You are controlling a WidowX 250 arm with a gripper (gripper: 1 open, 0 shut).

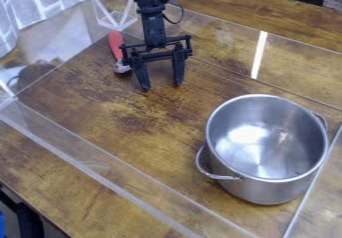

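Note:
My black gripper (159, 80) is low over the upper middle of the wooden surface, its fingers apart and pointing down. Just left of it, a red-handled utensil (116, 47) with a metal end lies on the wood, partly hidden behind the gripper. A large steel pot (265, 142) with side handles stands at the lower right.
Clear plastic walls or edges (40, 132) border the wooden work area (120, 142). The middle and lower left of the wood are bare. A white tape strip (261, 48) is at the upper right.

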